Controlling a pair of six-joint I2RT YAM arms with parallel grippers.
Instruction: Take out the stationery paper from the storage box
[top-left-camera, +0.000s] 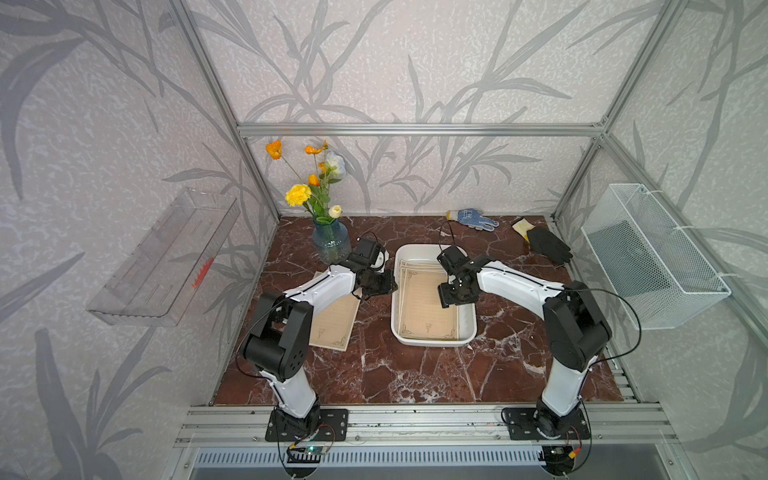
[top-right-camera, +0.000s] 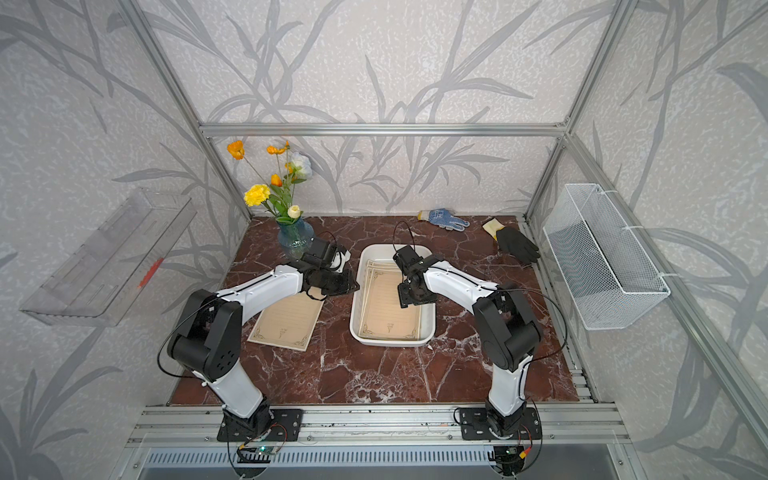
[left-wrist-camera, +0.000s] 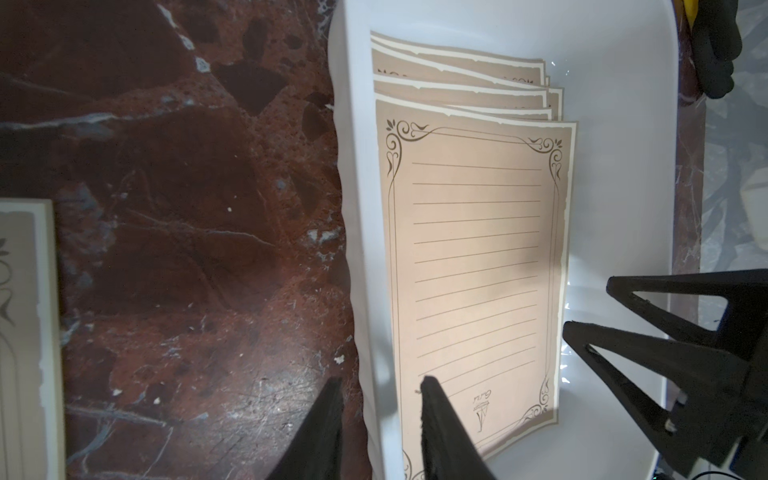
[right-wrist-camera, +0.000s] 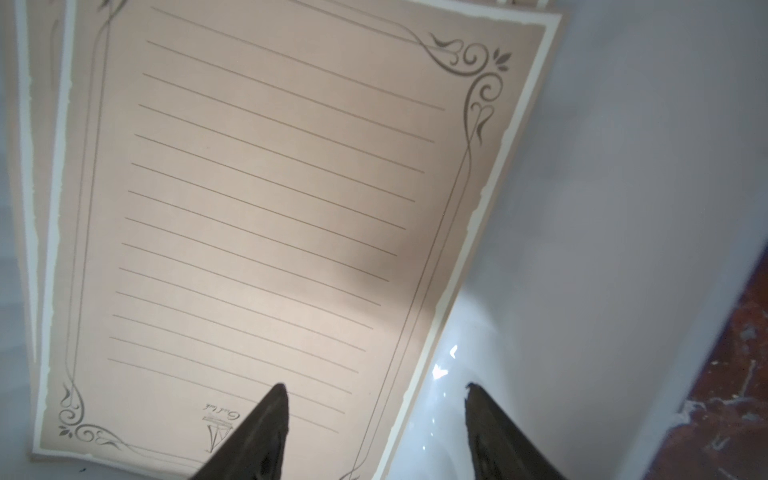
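Observation:
A white storage box (top-left-camera: 409, 341) stands mid-table with several overlapping sheets of beige lined stationery paper (left-wrist-camera: 472, 264) inside. More stationery paper (top-right-camera: 288, 320) lies on the table left of the box, partly under the left arm. My left gripper is over the box's left wall, its fingers partly apart, with nothing between them but the view of the rim below. My right gripper is open above the right edge of the top sheet, fingers (right-wrist-camera: 260, 440) apart, one over the paper and the other over the box floor. Neither gripper holds paper.
A glass vase (top-left-camera: 331, 240) with flowers stands behind the left arm. Blue (top-left-camera: 473, 219) and black (top-left-camera: 549, 245) gloves lie at the back right. A clear bin (top-left-camera: 168, 256) and a white mesh basket (top-left-camera: 656, 256) hang at the sides. The front table strip is clear.

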